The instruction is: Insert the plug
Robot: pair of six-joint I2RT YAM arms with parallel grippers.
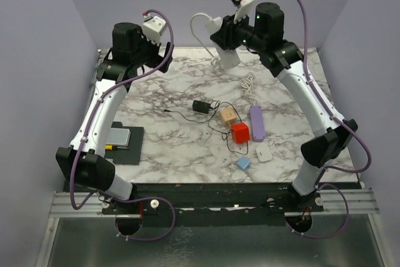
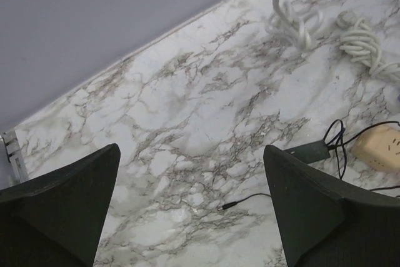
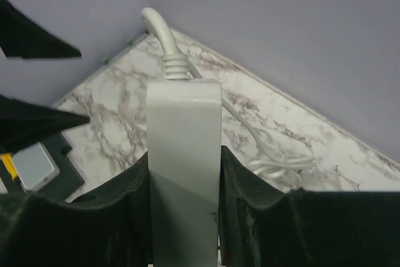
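My right gripper [image 1: 230,33] is raised at the back of the table, shut on a white power strip [image 3: 184,173], which hangs from it with its white cord [image 3: 234,114] rising from the end and running down to a coil. My left gripper [image 1: 157,54] is open at the back left, empty, high over the marble table [image 2: 144,110]. A black adapter [image 1: 201,107] lies mid-table with a thin black cable and small plug [image 2: 228,206]. I cannot tell where a white plug is.
An orange block [image 1: 228,115], red block [image 1: 240,132], purple piece [image 1: 257,123], blue block [image 1: 243,163] and white piece [image 1: 264,153] lie centre-right. A dark tray [image 1: 131,151] is at the left. The front middle is fairly clear.
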